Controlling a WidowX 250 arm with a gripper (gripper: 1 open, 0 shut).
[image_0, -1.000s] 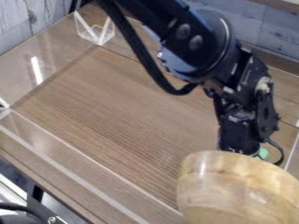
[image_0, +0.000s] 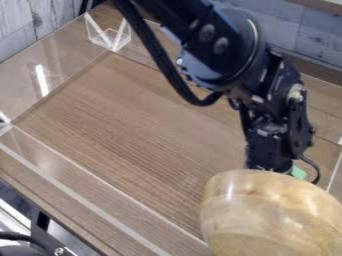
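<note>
A black robot arm reaches down from the top of the camera view to its wrist (image_0: 274, 130) at the right. The gripper at its end is mostly hidden behind a large pale wooden bowl-like object (image_0: 267, 220) in the lower right foreground, so its fingers cannot be made out. A small green item (image_0: 299, 173) shows just behind that object, beside the gripper; whether the gripper touches it is unclear.
The wooden table (image_0: 127, 130) is clear through the middle and left, with clear acrylic panels along its front and left. A clear plastic holder (image_0: 110, 32) stands at the back left. Plank walls line the back.
The wrist and gripper have risen very slightly, and the wooden object has shifted slightly with them.
</note>
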